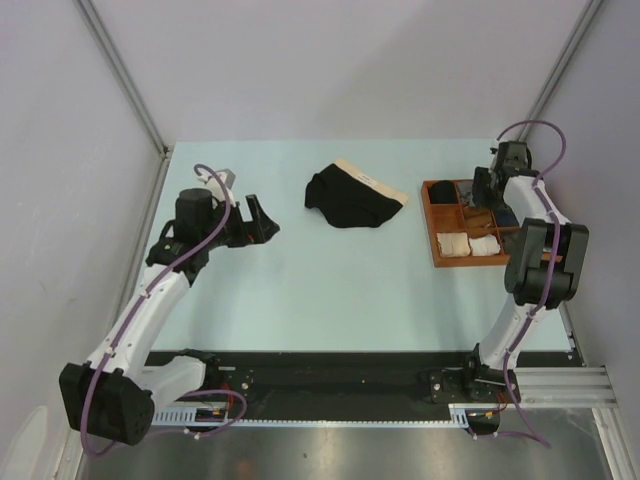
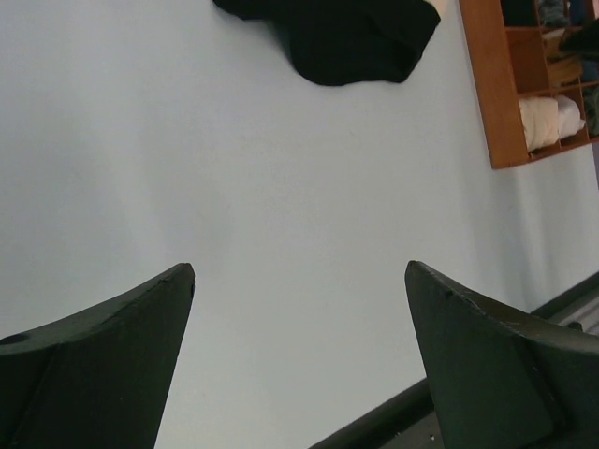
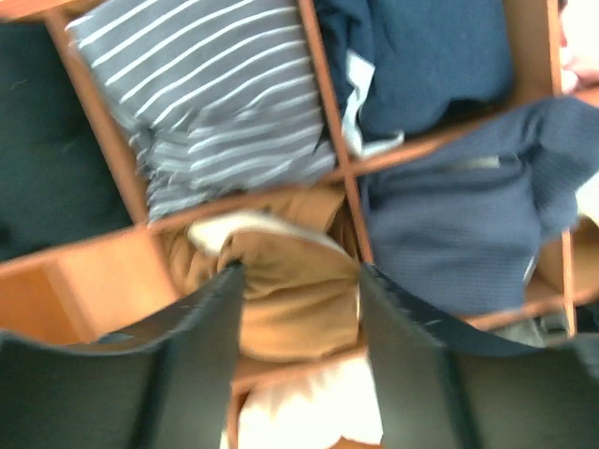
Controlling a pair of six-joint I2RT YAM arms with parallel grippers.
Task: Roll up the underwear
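A black piece of underwear with a cream waistband [image 1: 350, 195] lies spread on the white table, upper middle. My left gripper [image 1: 251, 226] stands open over the table to its lower left, nothing between its fingers. My right gripper is open above the wooden divided box [image 1: 445, 258]; below it in the right wrist view sits brown folded fabric [image 3: 295, 309] in one compartment, and whether it touches this is unclear.
The box's other compartments hold grey striped cloth [image 3: 206, 84], navy items [image 3: 449, 224], black cloth [image 3: 56, 140] and white rolls [image 1: 453, 244]. The middle and front of the table [image 1: 340, 290] are otherwise clear.
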